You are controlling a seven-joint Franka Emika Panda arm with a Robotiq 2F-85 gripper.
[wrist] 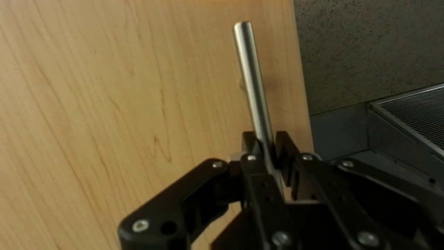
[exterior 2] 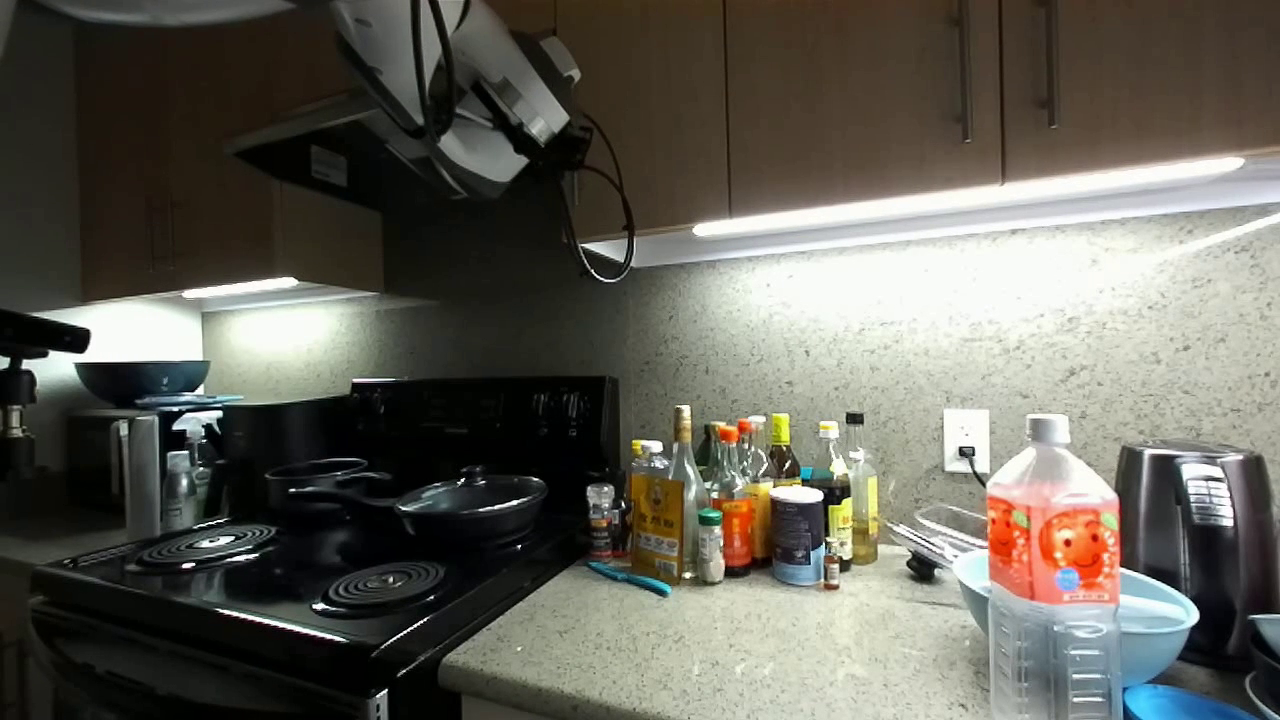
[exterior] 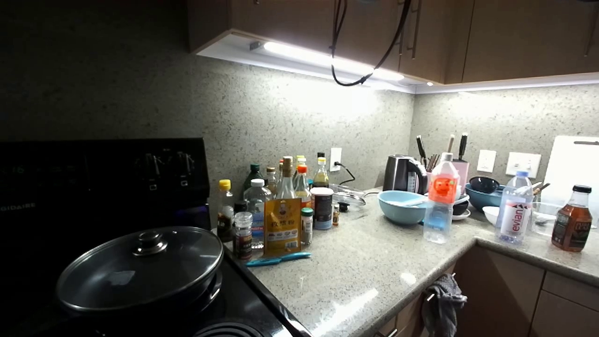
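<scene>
In the wrist view, a light wooden cabinet door (wrist: 125,104) fills the left and middle. A slim steel bar handle (wrist: 252,71) stands out from it near its right edge. My gripper is shut on the bar's lower part, one black finger on each side. The upper length of the handle sticks out past the fingertips. In exterior view 2, the white arm (exterior 2: 396,60) reaches in from the top left to the upper cabinets, and the gripper's end is dark and hard to make out there. The gripper does not show in exterior view 1.
Below, the counter (exterior 2: 840,636) holds several sauce bottles, a clear red-labelled bottle (exterior 2: 1056,552), a light blue bowl (exterior: 399,208) and a kettle (exterior 2: 1200,540). A lidded pan (exterior: 140,269) sits on the stove. The range hood (wrist: 345,129) lies left of the door. A black cable (exterior 2: 618,240) hangs from the arm.
</scene>
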